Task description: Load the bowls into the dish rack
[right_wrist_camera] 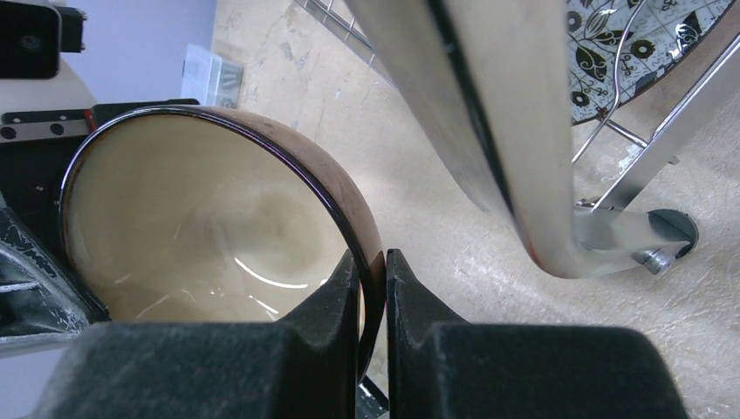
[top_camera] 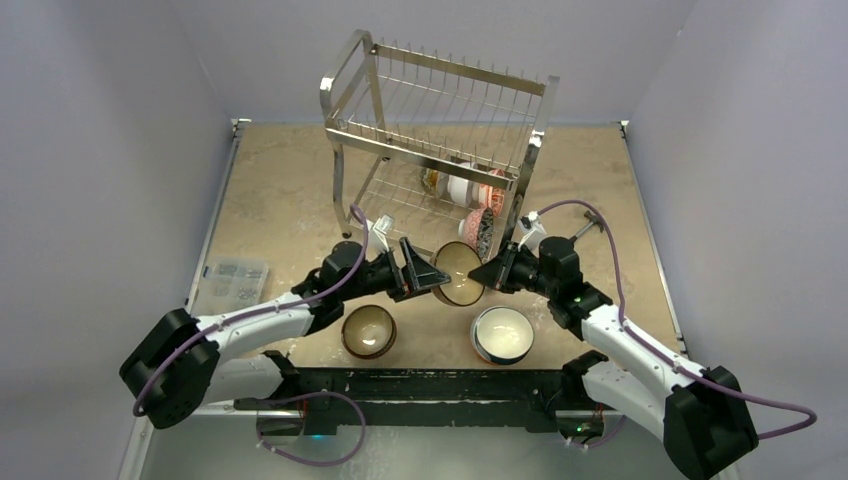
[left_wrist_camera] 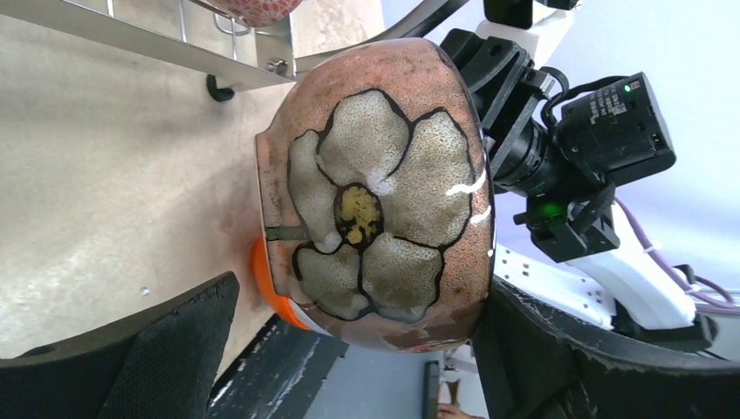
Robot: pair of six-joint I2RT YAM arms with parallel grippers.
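A brown bowl (top_camera: pixel 458 275) with a flower pattern on its outside (left_wrist_camera: pixel 384 201) is up in front of the dish rack (top_camera: pixel 420 153), tilted on its side. My right gripper is shut on its rim. Across from it, my left gripper (top_camera: pixel 424 274) is open, its fingers (left_wrist_camera: pixel 148 349) on either side of the bowl's far edge; whether they touch it I cannot tell. Several bowls stand in the lower rack level, among them a white one (top_camera: pixel 460 190) and a red-patterned one (top_camera: pixel 477 228). Another brown bowl (top_camera: pixel 369 331) and a white bowl (top_camera: pixel 503 334) rest near the front edge.
The rack's metal post (right_wrist_camera: pixel 524 175) stands close beside my right gripper. A clear plastic box (top_camera: pixel 235 280) lies at the left, and a small tool (top_camera: pixel 587 225) at the right. Bare tabletop (top_camera: pixel 270 190) shows left of the rack.
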